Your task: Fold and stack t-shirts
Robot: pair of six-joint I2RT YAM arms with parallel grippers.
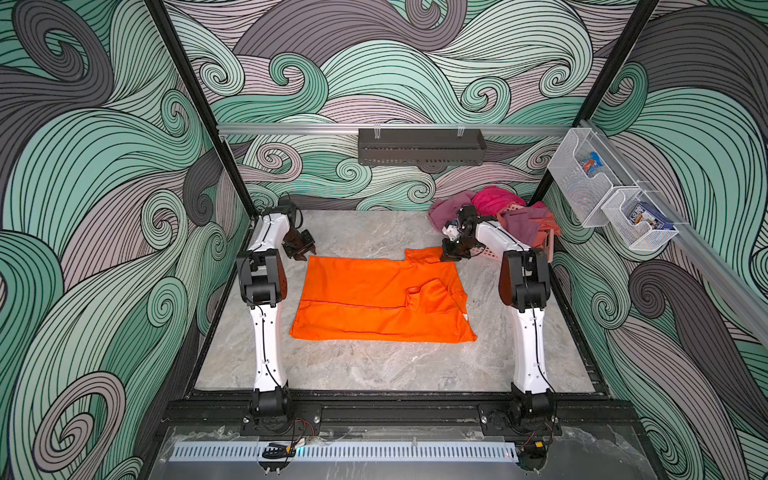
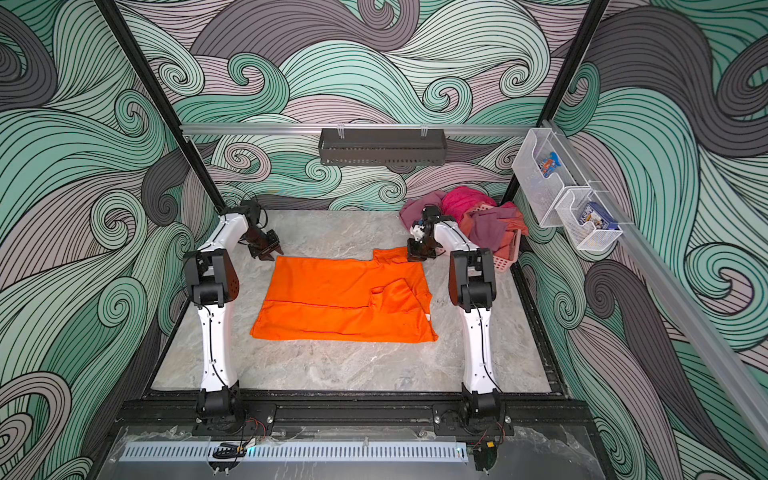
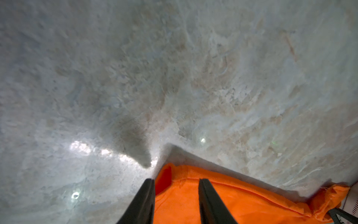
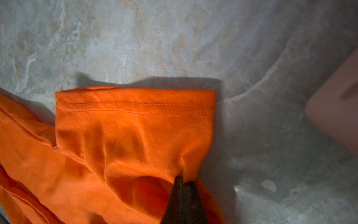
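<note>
An orange t-shirt (image 1: pixel 360 280) lies spread on the table, its near side folded over in a long strip with a sleeve (image 1: pixel 432 296) on top. At its far left corner my left gripper (image 1: pixel 308 254) stands open; in the left wrist view the fingers (image 3: pixel 147 197) are apart, with the shirt's corner (image 3: pixel 179 175) in line with the gap and nothing pinched. My right gripper is shut on the far sleeve (image 4: pixel 141 130) near its edge, where the cloth puckers at the fingertips.
A pink basket (image 2: pixel 504 260) heaped with purple, magenta and red clothes (image 1: pixel 496 204) stands at the back right, close behind my right gripper. Bare grey table (image 1: pixel 352 232) lies behind the shirt and also along its front.
</note>
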